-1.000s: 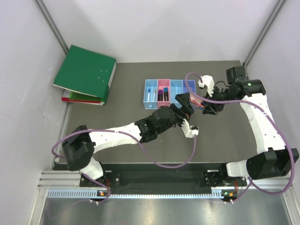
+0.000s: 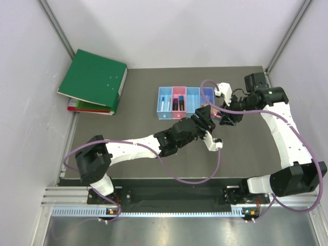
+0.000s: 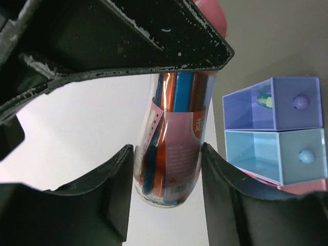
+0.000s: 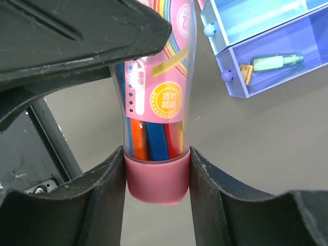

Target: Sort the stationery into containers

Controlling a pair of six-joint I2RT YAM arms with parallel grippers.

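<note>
A clear tube of coloured pencils with a pink label and a pink cap hangs over the table, in front of the organizer's right end. My left gripper is shut on the clear bottom end of the tube. Around the pink cap end, my right gripper is shut too. Both grippers hold the same tube, face to face. In the top view the tube mostly hides between them. The organizer box has pink, light blue and purple compartments.
Pens lie in the leftmost compartment and dark markers in the pink one. A light-blue compartment looks empty. The purple one holds a small green bottle and a brown block. Green binders lie at the far left.
My left gripper has shifted slightly right and toward the table's front, closing up to the right gripper. The right arm has moved only a little. Less of the tube shows between them.
</note>
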